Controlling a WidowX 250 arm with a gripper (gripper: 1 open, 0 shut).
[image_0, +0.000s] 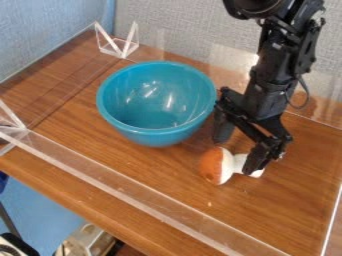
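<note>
An orange and white object (218, 165) lies on its side on the wooden table, right of and in front of the turquoise bowl (155, 100). My black gripper (243, 143) stands open above and behind it, with its fingers spread over the object and nothing held between them. The bowl is empty.
The wooden table (134, 185) has clear space left of and in front of the bowl. A transparent strip runs along its front. Clear acrylic brackets (118, 43) stand at the back left and left edge. A grey wall borders the back.
</note>
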